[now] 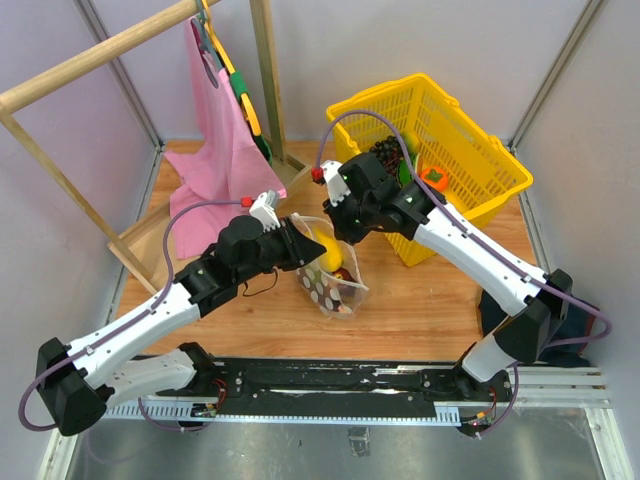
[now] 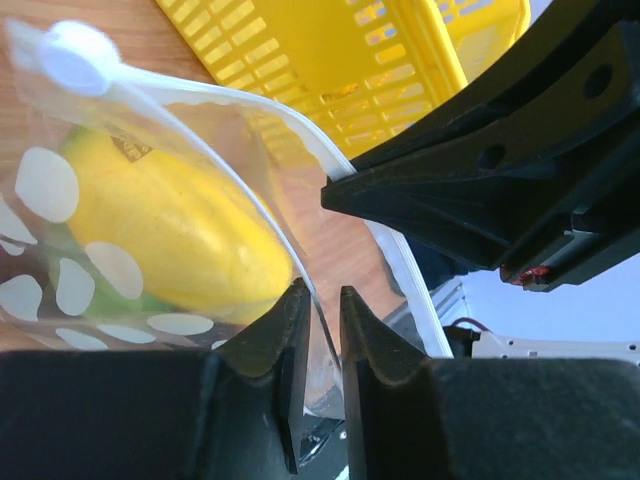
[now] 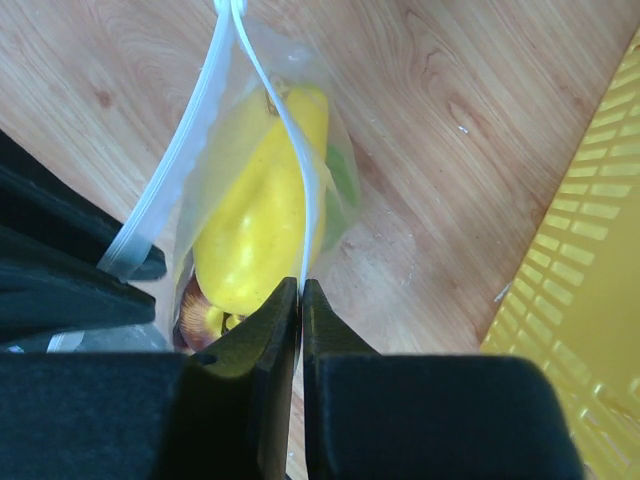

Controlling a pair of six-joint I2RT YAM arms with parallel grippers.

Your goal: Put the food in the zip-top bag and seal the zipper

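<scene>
A clear zip top bag with white dots stands between my grippers with its mouth spread. Inside rests a large yellow food item, with a red and yellow round piece beside it and something green behind. My right gripper is shut on one side of the bag's rim, which runs between its fingertips. My left gripper is part open; the near white rim strip passes through the gap between its fingers.
At the back right sits a yellow basket holding grapes and an orange item. A wooden rack with a pink cloth is at the back left. Bare table lies in front and to the right.
</scene>
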